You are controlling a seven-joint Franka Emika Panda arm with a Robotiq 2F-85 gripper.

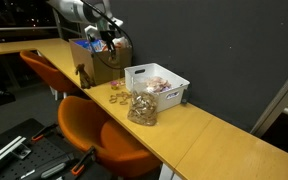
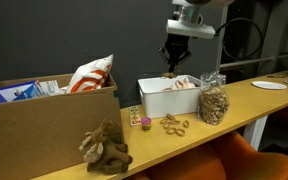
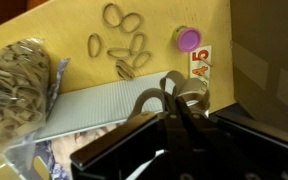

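Note:
Raised above the table, my gripper is shut, with thin tan loops at its fingertips. A small brown piece shows at the gripper's tip in exterior view 2, in front of the white box. Loose brown rings lie on the wooden table between the clear bag and the pink-lidded tub. How many loops are pinched is hard to tell.
A clear bag of brown rings stands beside the white box. A large cardboard box with packets is at the left, a brown plush toy before it. Orange chairs line the table's front edge.

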